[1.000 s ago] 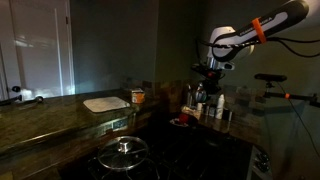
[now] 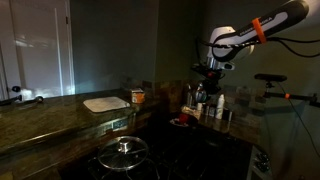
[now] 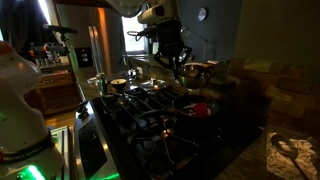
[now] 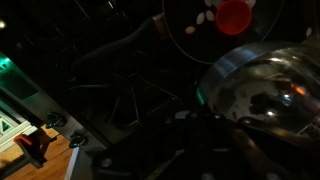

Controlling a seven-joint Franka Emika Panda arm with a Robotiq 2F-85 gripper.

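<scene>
In exterior view 1 my gripper [image 2: 208, 80] hangs high at the right, over the back of the dark stovetop. Exterior view 2 has the gripper [image 3: 181, 70] above a dark pan [image 3: 180, 104] that holds a red item [image 3: 199, 109]. A shiny metal bowl-like piece [image 4: 262, 88] lies close by the gripper's dark fingers in the wrist view; whether they touch it cannot be told. Beyond it the red round item [image 4: 233, 16] sits in the patterned pan [image 4: 190, 28]. The fingers look shut, with nothing clearly visible between them, though the view is dark.
A glass-lidded pan [image 2: 123, 153] stands at the front left of the stove. On the counter are a pale board [image 2: 106, 104] and an orange-and-white tub [image 2: 138, 96]. Bottles [image 2: 220, 106] stand at the back. A spoon [image 3: 290, 151] lies at the right.
</scene>
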